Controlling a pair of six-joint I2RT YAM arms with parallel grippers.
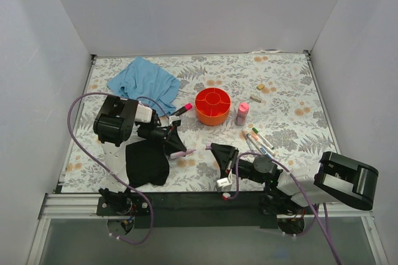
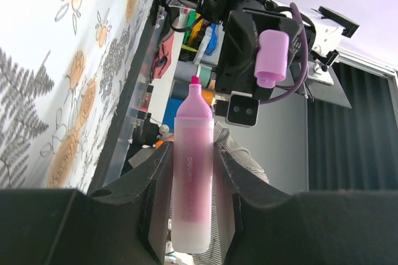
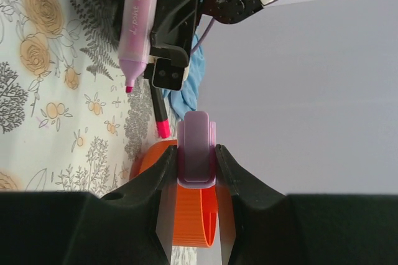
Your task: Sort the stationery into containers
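In the left wrist view, a pink highlighter (image 2: 193, 178) without its cap stands upright, bare tip up, between the fingers of my left gripper, which is shut on it. The highlighter's pink cap (image 3: 196, 150) is in my right gripper, shut around it in the right wrist view. Seen from above, the left gripper (image 1: 180, 153) and right gripper (image 1: 214, 148) face each other over the front middle of the table, cap and tip a short way apart. An orange divided container (image 1: 212, 119) stands behind them.
A black marker with a pink end (image 1: 181, 110) lies left of the container, a pink bottle (image 1: 242, 114) to its right. Several pens (image 1: 262, 142) lie behind the right arm. A blue cloth (image 1: 140, 81) and black cloth (image 1: 149, 165) are left. The back right is mostly clear.
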